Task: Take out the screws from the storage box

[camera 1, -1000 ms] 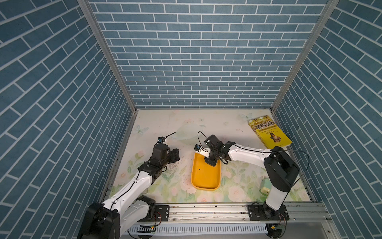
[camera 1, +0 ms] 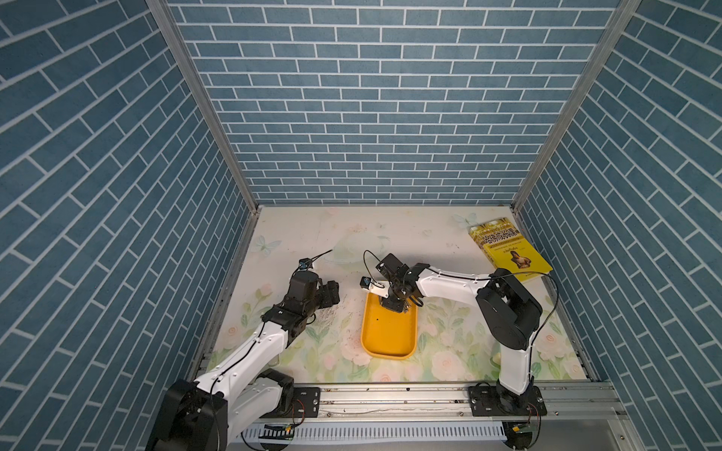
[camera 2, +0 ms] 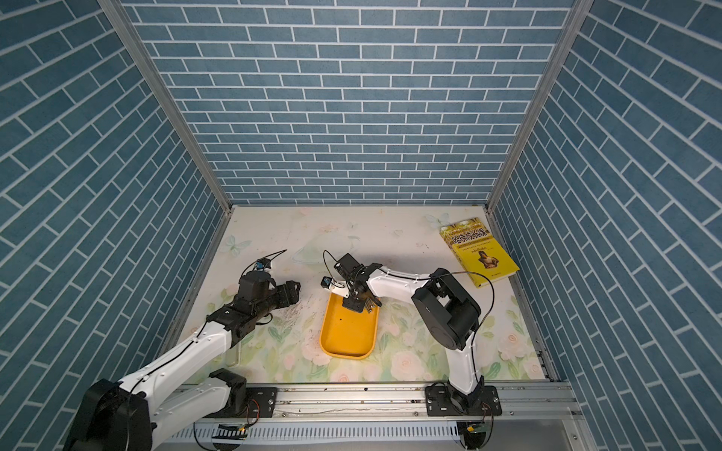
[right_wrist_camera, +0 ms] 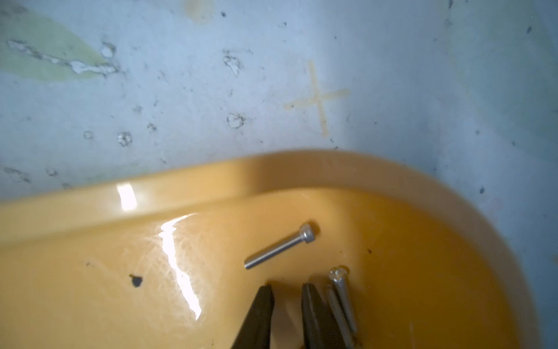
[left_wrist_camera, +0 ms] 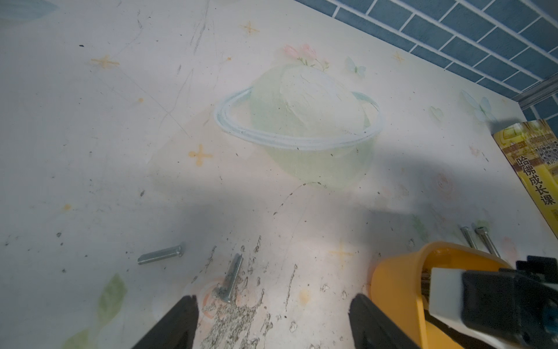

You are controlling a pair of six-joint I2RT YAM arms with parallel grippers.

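The yellow storage box stands on the table, its far end under my right arm. In the right wrist view, one silver screw lies on the box floor just beyond my right gripper. Two more screws lie side by side against or close by its right finger. The right fingers are a little apart, with no screw visible between them. To the left of the box, my left gripper is open above the table. Ahead of it lie two loose screws, one flat sideways and one lengthwise.
Beyond the box, two screws lie on the table. A yellow book rests at the back right. A small dark speck sits on the box floor. The back of the table is clear except for the yellow book.
My right arm has swung left, carrying its gripper slightly left over the far end of the box. The left arm and the box have stayed put.
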